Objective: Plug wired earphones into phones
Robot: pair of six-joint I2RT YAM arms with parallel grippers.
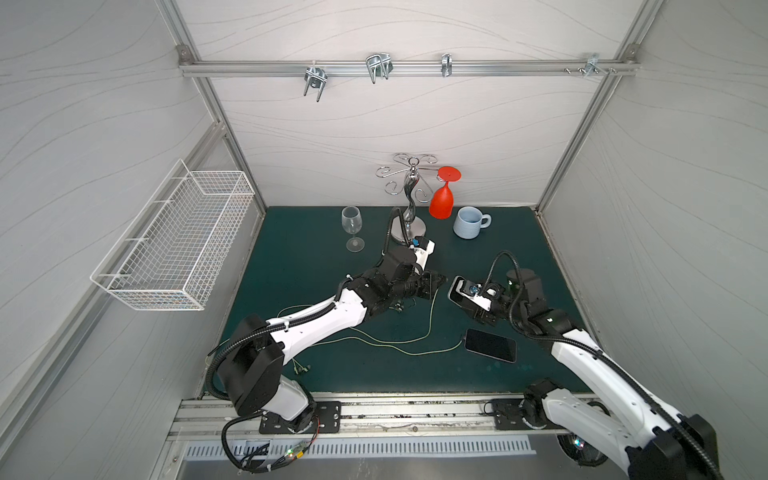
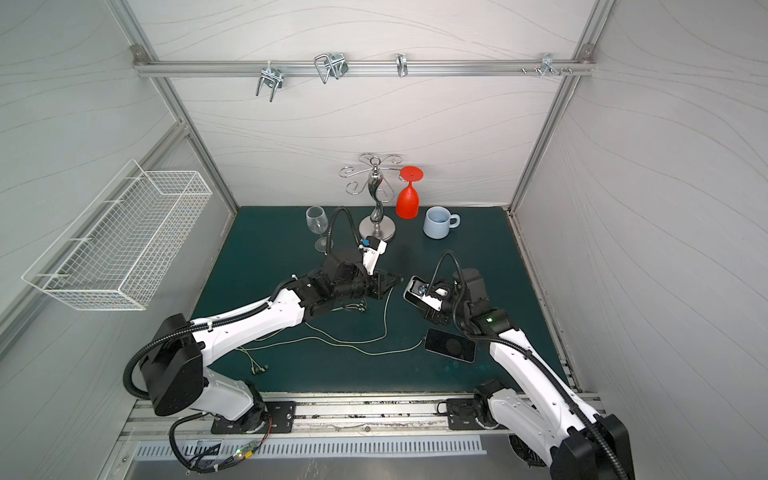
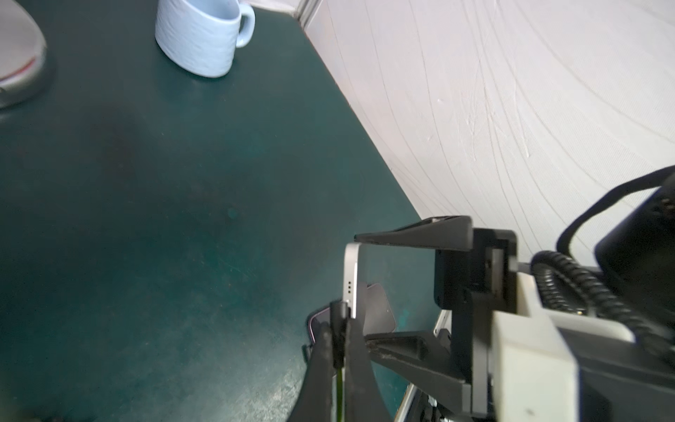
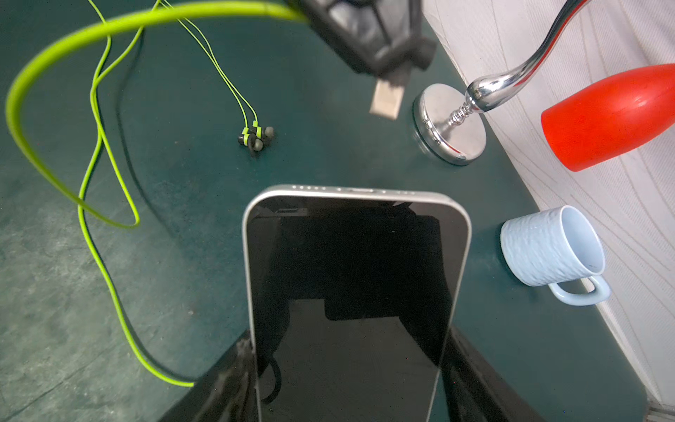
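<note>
My right gripper (image 1: 471,299) is shut on a phone, whose black screen (image 4: 355,295) fills the lower middle of the right wrist view. My left gripper (image 1: 436,281) faces it from the left, shut on the earphone cable's plug end (image 3: 339,316). A light-tipped connector (image 4: 386,98) hangs from it above the phone's top edge, apart from it in the right wrist view. The yellow-green cable (image 4: 105,263) loops over the table to earbuds (image 4: 256,137). A second phone (image 1: 490,345) lies at the front right, with a cable at its left end.
A wine glass (image 1: 352,221), a metal stand (image 1: 409,228) and a blue mug (image 1: 468,224) stand along the back, and a red goblet hangs upside down from the metal stand. A wire basket (image 1: 184,240) is on the left wall. The back right table surface is fairly clear.
</note>
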